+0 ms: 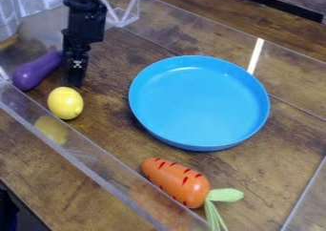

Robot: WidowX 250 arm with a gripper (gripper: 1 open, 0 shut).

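Observation:
The black gripper (74, 60) hangs at the upper left, its fingers pointing down at the wooden surface just right of a purple eggplant (37, 71). It is open, with nothing seen held in it. A yellow lemon (65, 103) lies below them, and a blue plate (197, 99) fills the middle right. An orange toy carrot (178, 183) with a pale green top lies at the bottom, apart from the plate.
Clear plastic walls run along the left, lower left and back of the area. The wooden surface (140, 44) is bare behind the plate and between lemon and plate.

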